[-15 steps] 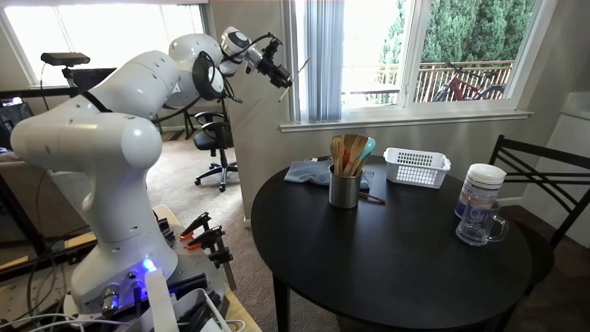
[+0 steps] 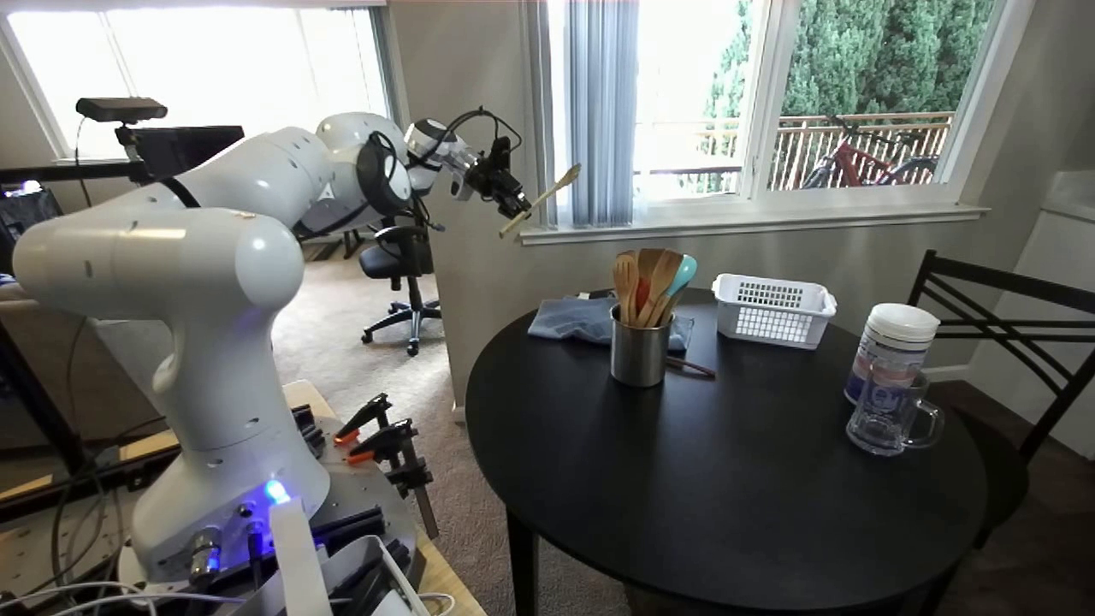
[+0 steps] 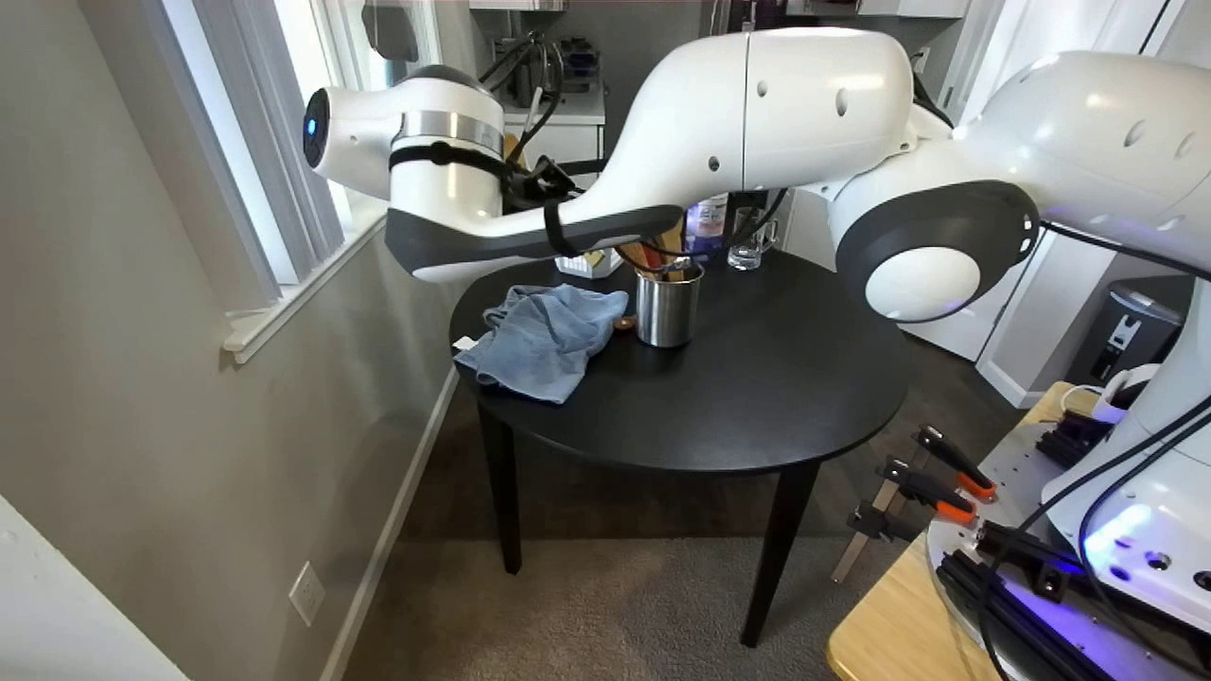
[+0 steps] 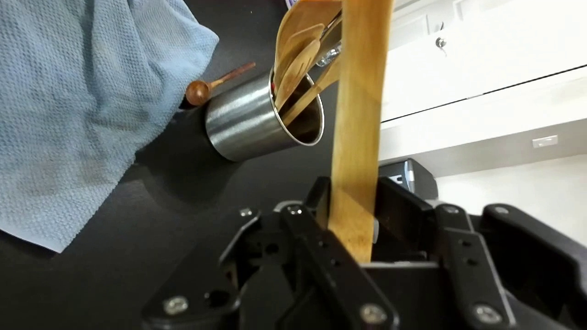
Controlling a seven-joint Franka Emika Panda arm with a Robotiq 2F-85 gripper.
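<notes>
A long wooden utensil (image 4: 360, 110) is clamped between the black fingers of my gripper. In exterior view 1 the gripper (image 2: 520, 209) is high up to the left of the round table, and the wooden utensil (image 2: 555, 192) slants up to the right with its wider end on top. On the table stands a metal holder (image 2: 638, 354) full of wooden spoons and spatulas and a turquoise utensil (image 2: 683, 273). It is below and apart from my gripper. In exterior view 2 the arm hides the gripper.
Beside the holder lie a blue cloth (image 3: 551, 340) and a small dark wooden spoon (image 4: 198, 92). Farther along are a white basket (image 2: 774, 311), a white-lidded tub (image 2: 900, 330) and a glass mug (image 2: 884, 419). The front of the black table (image 2: 708, 493) is bare.
My gripper has come down and slightly left, still with the wooden utensil. The utensil has turned so that its flat face shows more. The things on the table have not moved.
</notes>
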